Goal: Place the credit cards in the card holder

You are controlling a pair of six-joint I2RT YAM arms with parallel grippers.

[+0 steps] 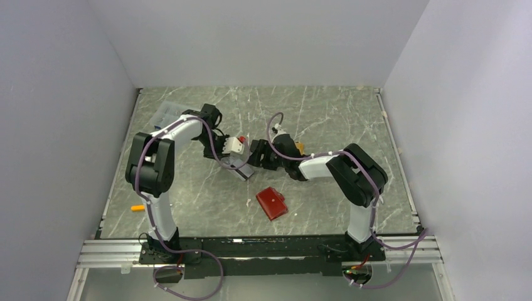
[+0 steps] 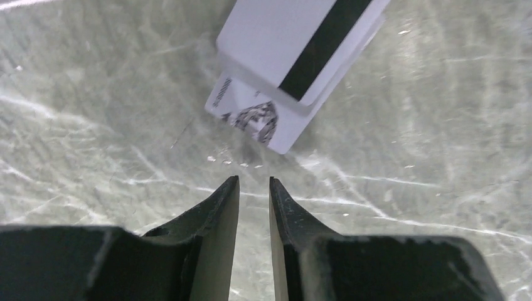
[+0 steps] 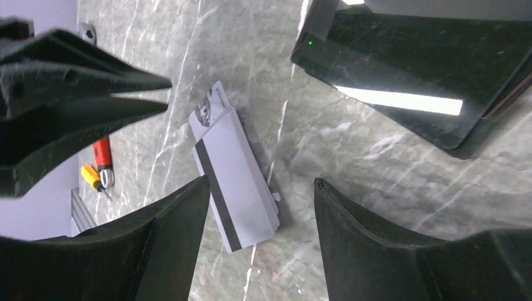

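A small stack of white cards (image 2: 295, 44) with black stripes lies askew on the marble table, the lower card (image 2: 263, 119) peeking out. My left gripper is just beside the stack, its fingertips slightly apart with nothing between them. In the right wrist view the cards (image 3: 238, 182) lie beyond my open right gripper, and the left gripper's fingers (image 3: 88, 75) hover near them at the upper left. A red leather holder (image 1: 271, 202) lies at the front middle of the table.
Black flat objects (image 3: 401, 75) lie by the right gripper. A clear plastic bin (image 1: 164, 114) stands at the back left. An orange-handled tool (image 1: 138, 208) lies at the front left. The back right and front right are clear.
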